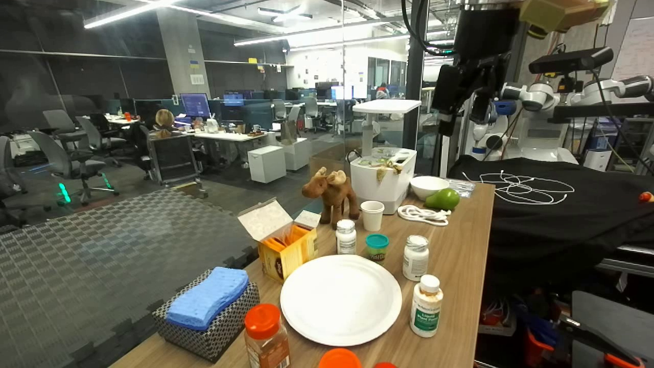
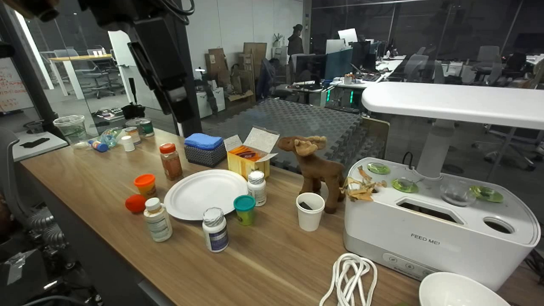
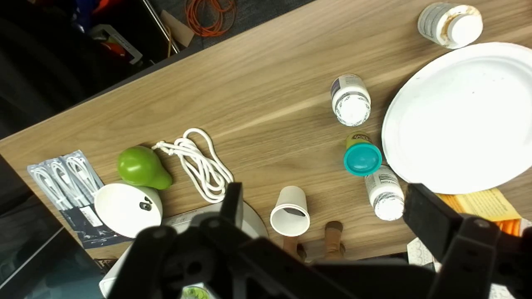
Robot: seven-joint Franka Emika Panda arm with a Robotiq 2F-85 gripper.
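High above the wooden table my gripper stands open, with no object between its fingers. In exterior view 1 the gripper (image 1: pixel 461 119) is up at the right, clear of everything on the tabletop. Below it in the wrist view are a paper cup (image 3: pixel 290 211) with something dark inside, a coiled white cord (image 3: pixel 202 167) and a green pear-shaped object (image 3: pixel 142 167). A teal-lidded tub (image 3: pixel 362 157) sits between two white bottles, one bottle (image 3: pixel 351 99) above and another bottle (image 3: pixel 386 192) below. A white plate (image 3: pixel 464 114) lies to their right.
A brown toy moose (image 2: pixel 318 168) and a white planter (image 2: pixel 408 232) stand along the back. Near the plate are an open tea box (image 2: pixel 250 160), a blue sponge (image 2: pixel 204 141) on a patterned box, and a red-lidded jar (image 2: pixel 171 162). Bare wood (image 3: pixel 269 104) spans the table's middle.
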